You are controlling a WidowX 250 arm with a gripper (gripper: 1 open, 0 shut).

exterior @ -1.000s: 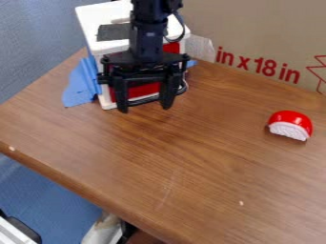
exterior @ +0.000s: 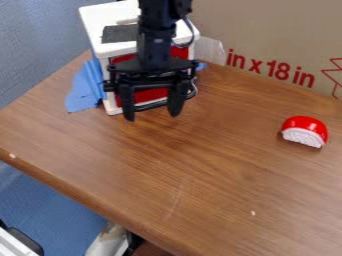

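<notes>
A black gripper (exterior: 152, 106) hangs at the top centre, in front of a white and red box (exterior: 104, 16) standing at the back of the wooden table. Its two fingers point down and stand apart, with nothing clearly held between them. A red object with a white speckled front (exterior: 303, 131) lies alone on the right side of the table.
Blue tape (exterior: 82, 93) lies left of the box. A cardboard panel (exterior: 274, 40) stands behind the table. The middle and front of the wooden table (exterior: 187, 180) are clear. Beyond its left edge is a blue surface.
</notes>
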